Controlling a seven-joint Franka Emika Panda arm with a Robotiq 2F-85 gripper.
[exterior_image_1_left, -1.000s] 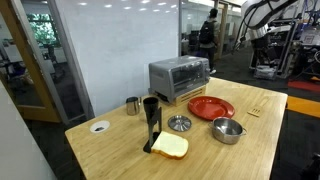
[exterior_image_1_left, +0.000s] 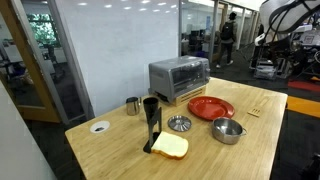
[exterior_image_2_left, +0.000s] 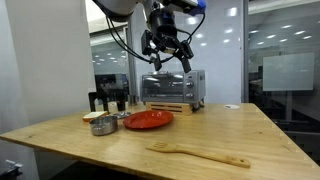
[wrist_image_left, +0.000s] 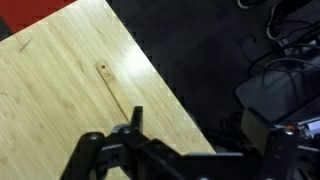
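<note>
High above the table's right part, my gripper (exterior_image_2_left: 168, 62) hangs in the air, apart from everything on the tabletop. In the wrist view its two dark fingers (wrist_image_left: 122, 152) stand wide apart, with nothing between them. A long wooden utensil (exterior_image_2_left: 198, 154) lies on the bare wood near the front edge; part of its thin handle (wrist_image_left: 113, 90) shows in the wrist view. The red plate (exterior_image_1_left: 211, 108) and a metal pot (exterior_image_1_left: 228, 130) are on the table, left of the utensil in exterior view 1.
A toaster oven (exterior_image_1_left: 180, 76) stands at the back on a wooden rack. A metal lid (exterior_image_1_left: 180, 123), a slice of bread (exterior_image_1_left: 170, 146), a dark upright object (exterior_image_1_left: 152, 122), a metal cup (exterior_image_1_left: 132, 105) and a white disc (exterior_image_1_left: 99, 127) occupy the other end. Around the utensil the table is clear.
My arm and gripper have swung to the right in exterior view 1, over about one second. The objects on the table have stayed in place.
</note>
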